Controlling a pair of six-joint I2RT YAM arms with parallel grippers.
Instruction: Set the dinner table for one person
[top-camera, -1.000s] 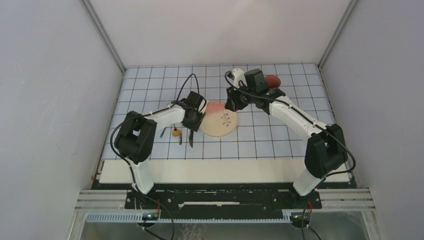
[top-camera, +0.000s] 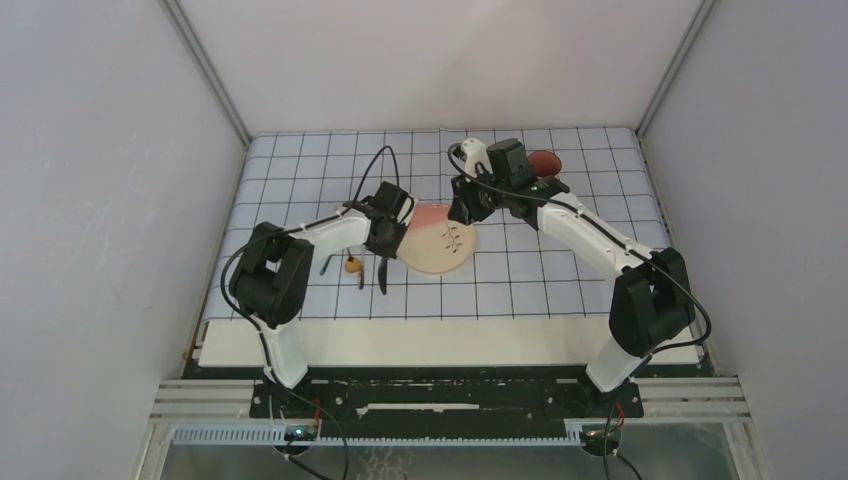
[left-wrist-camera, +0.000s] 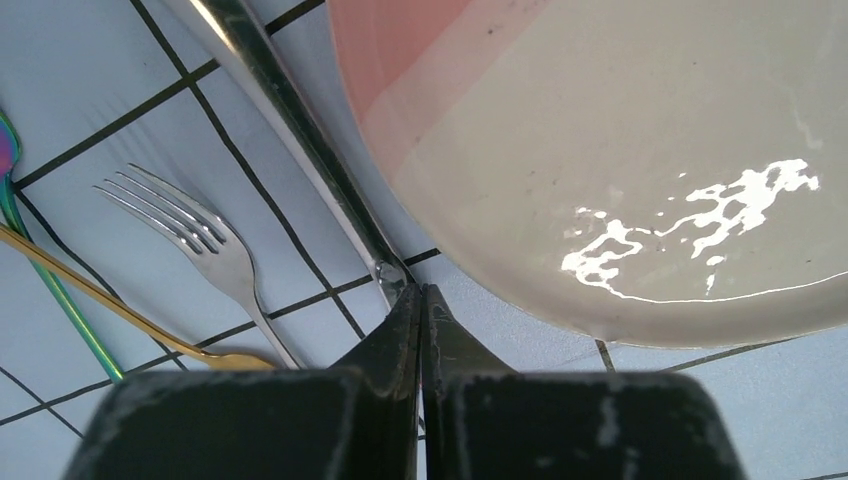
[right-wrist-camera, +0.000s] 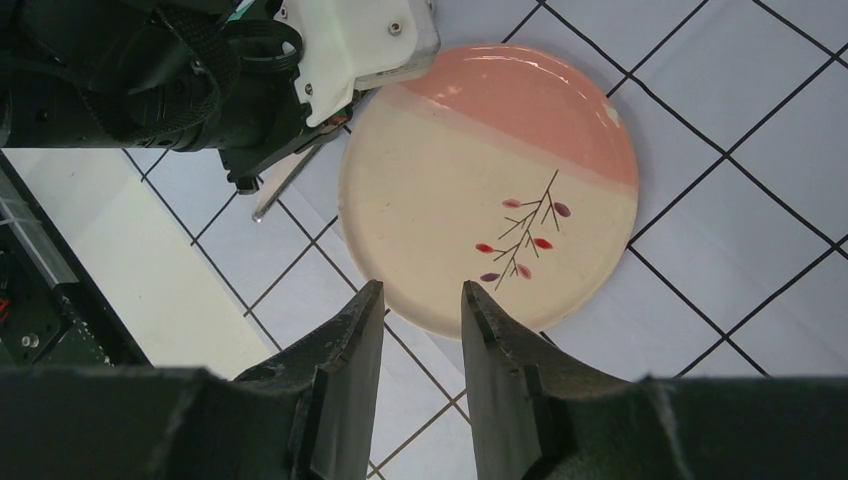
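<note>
A round cream plate with a pink band (top-camera: 437, 252) lies mid-table. Along its left side runs a silver knife (left-wrist-camera: 310, 150), whose near end (top-camera: 382, 278) shows below the left gripper in the top view. My left gripper is shut, its tips right at the knife; whether any of the knife is pinched is hidden. Left of the knife are a silver fork (left-wrist-camera: 225, 260), a gold utensil (left-wrist-camera: 110, 300) and a green iridescent one (left-wrist-camera: 75, 325). Over the plate's upper right, my right gripper is open, with an empty gap between its fingers.
A dark red bowl or cup (top-camera: 543, 163) stands at the back right, partly behind the right arm. The gridded cloth (top-camera: 560, 285) is bare at the front right. Both grippers are close together around the plate.
Both arms have barely moved.
</note>
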